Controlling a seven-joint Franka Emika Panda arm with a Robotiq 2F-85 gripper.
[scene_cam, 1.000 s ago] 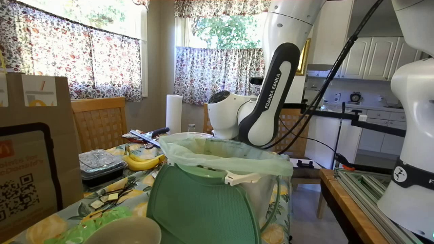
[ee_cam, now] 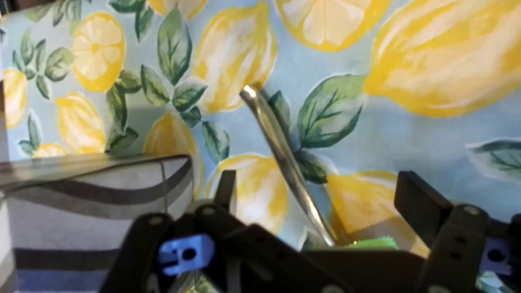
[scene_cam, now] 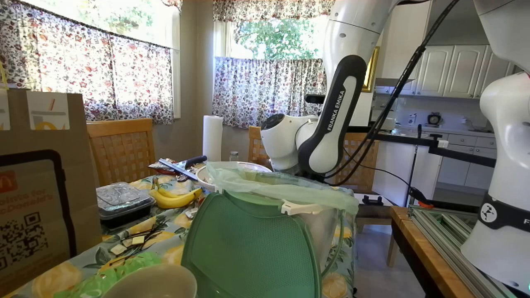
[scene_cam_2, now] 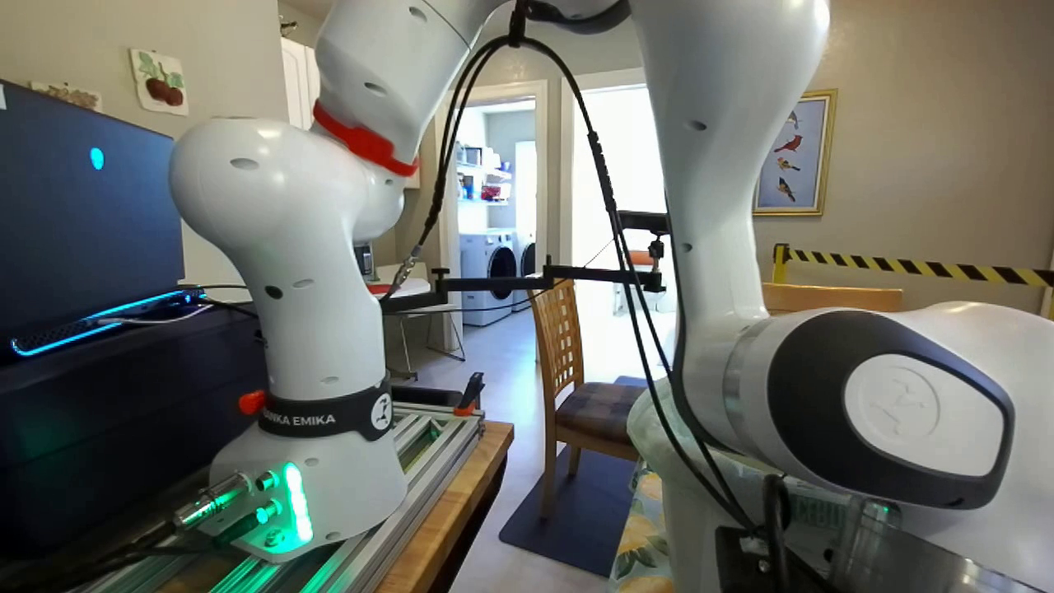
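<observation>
In the wrist view my gripper stands open above the lemon-print tablecloth, its two dark fingers wide apart. A slim shiny metal piece, like a utensil handle, lies slantwise on the cloth and shows through the gap between the fingers. Its lower end passes out of sight behind the gripper body. A bit of green material peeks out there. In exterior view 1 the hand is hidden behind a bin with a pale green liner and a green lid hanging at its front.
A grey and white striped object sits close beside the left finger. Bananas, a black container with clear lid, a paper towel roll and a white bowl share the table. A paper bag stands far left.
The arm's wrist has shifted slightly right and down in exterior view 1. The bin's liner opening looks flatter, and the lid with its white clip has moved a little up and right.
</observation>
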